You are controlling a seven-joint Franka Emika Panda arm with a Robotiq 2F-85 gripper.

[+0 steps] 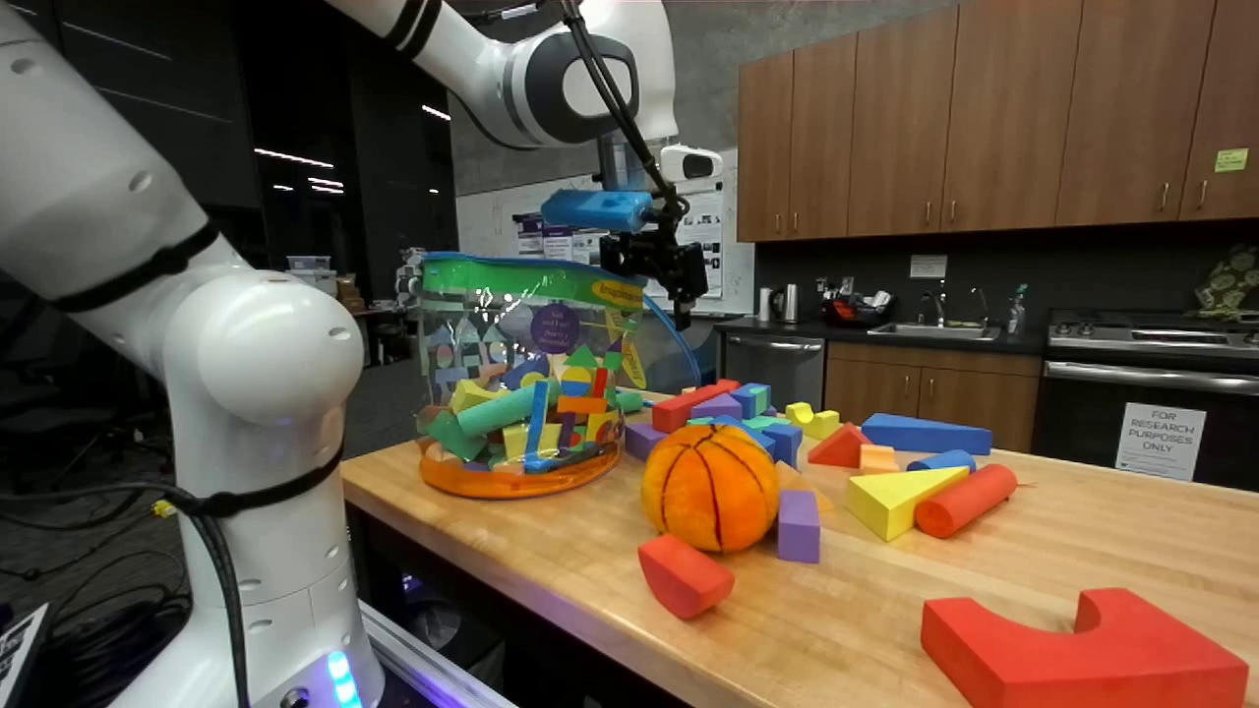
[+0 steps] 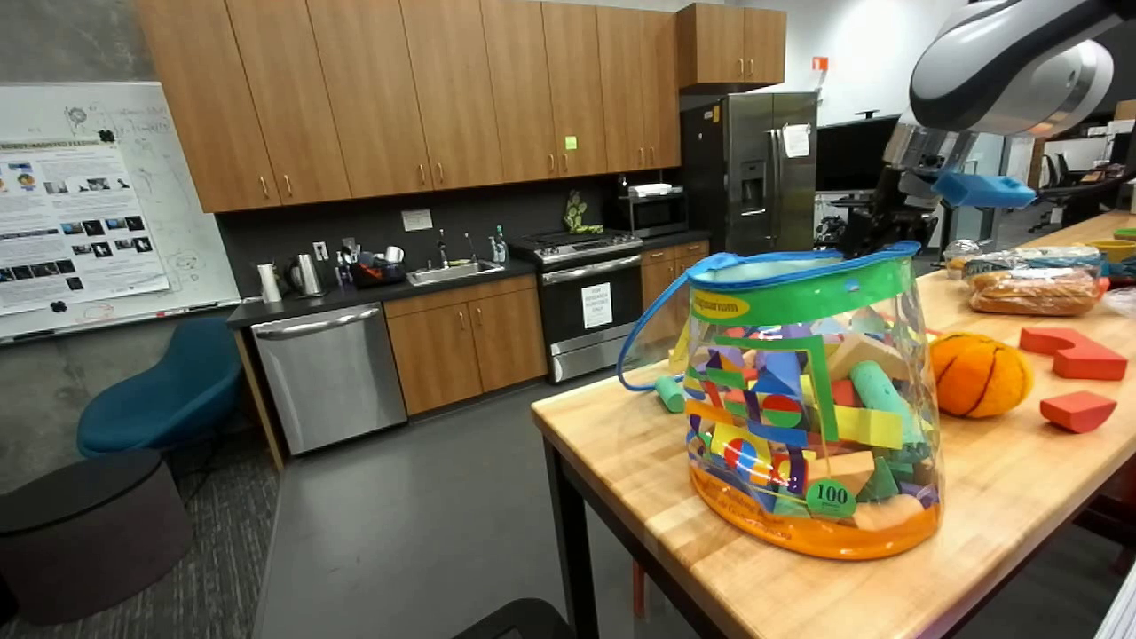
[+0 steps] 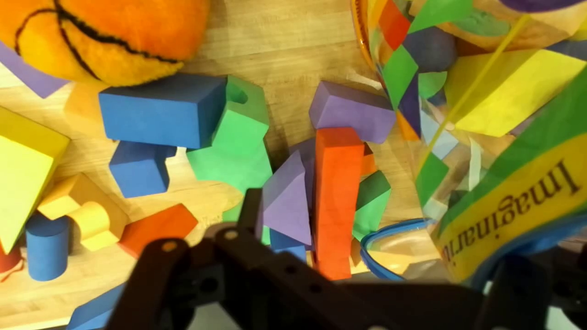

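High over the blocks, beside the clear bag's rim, my black gripper (image 1: 681,305) points down. It is open and holds nothing that shows; in the wrist view one dark finger (image 3: 251,211) stands near a purple triangular block (image 3: 288,199). A long red block (image 3: 336,195) lies below, right of that finger. The clear zip bag (image 2: 806,311), with a green band and orange base, stands upright and holds many coloured foam blocks. In exterior view 2 its rim partly hides the gripper. An orange plush ball (image 1: 711,488) sits beside the bag.
Loose blocks crowd the table beyond the ball, among them a yellow wedge (image 1: 903,498) and a red cylinder (image 1: 966,501). A red arch (image 1: 1080,653) lies near the front. Bare tabletop (image 1: 814,631) shows between it and the ball. Packaged bread (image 2: 1035,291) lies farther along.
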